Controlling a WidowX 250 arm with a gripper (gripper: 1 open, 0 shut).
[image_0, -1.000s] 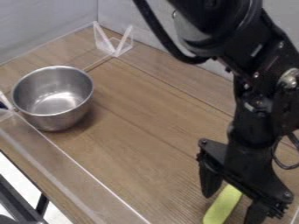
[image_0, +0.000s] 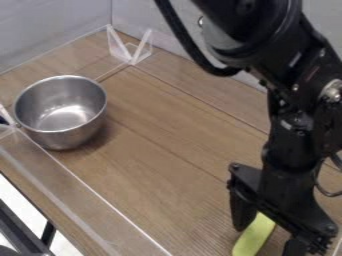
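Note:
My black gripper (image_0: 277, 219) is low at the lower right, open, its fingers down around the far end of a yellow-green elongated object (image_0: 253, 238) lying on the wooden table (image_0: 154, 170). The fingers hide part of that object; whether they touch it I cannot tell.
A steel bowl (image_0: 60, 120) stands at the left. A clear V-shaped piece sits near the back wall. The middle of the table is clear. The table's front edge runs along the lower left.
The gripper has shifted very slightly over the last second, staying over the yellow-green object. The bowl and the object lie as before.

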